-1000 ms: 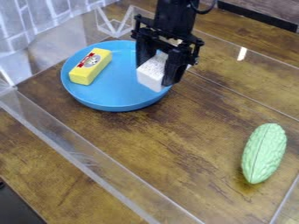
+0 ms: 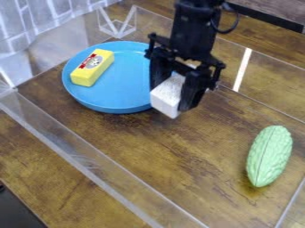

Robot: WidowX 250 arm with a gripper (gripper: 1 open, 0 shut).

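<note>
The black gripper [image 2: 179, 82] is shut on a white object [image 2: 170, 96], which hangs tilted between its fingers at the right edge of the blue plate [image 2: 113, 93]. The arm partly hides that object. A yellow block [image 2: 93, 68] with a red and white label rests on the plate's left part.
A pale green cabbage-like vegetable [image 2: 269, 156] lies on the wooden table [image 2: 143, 178] at the right. The table's front middle is clear. A clear plastic edge runs along the left, with a white crumpled item at the top left.
The gripper and the white object have moved toward the front and slightly right, from over the plate to its right edge. The yellow block and the vegetable have not moved.
</note>
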